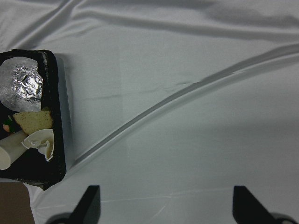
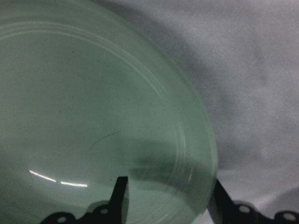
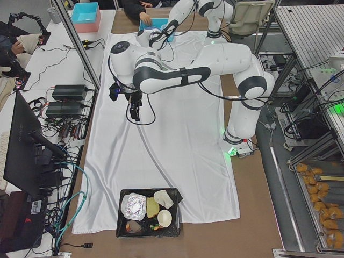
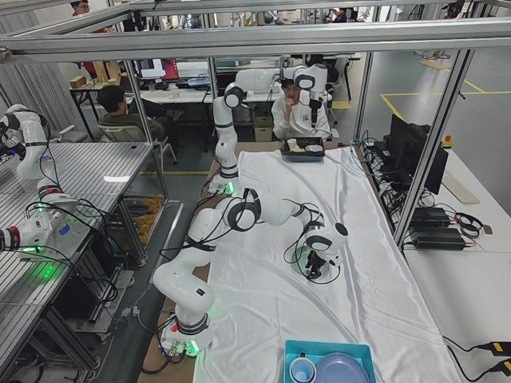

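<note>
My left gripper (image 3: 134, 110) hangs open over the white cloth (image 1: 177, 149), with nothing between its fingers. A black tray (image 3: 148, 228) with a foil container, sponge, paper and cup lies on the cloth's edge, left in the left wrist view. My right gripper (image 4: 313, 265) is at a pale green plate (image 2: 79, 93) on the cloth in the camera right view. In the right wrist view its fingers stand apart, one over the plate, the other at the rim's outer edge.
A blue bin (image 4: 325, 347) with a cup (image 4: 303, 369) and blue plate (image 4: 341, 371) sits at the near end in the camera right view. Monitors and cables border one side; a metal bench (image 3: 301, 37) the other. Much of the cloth is clear.
</note>
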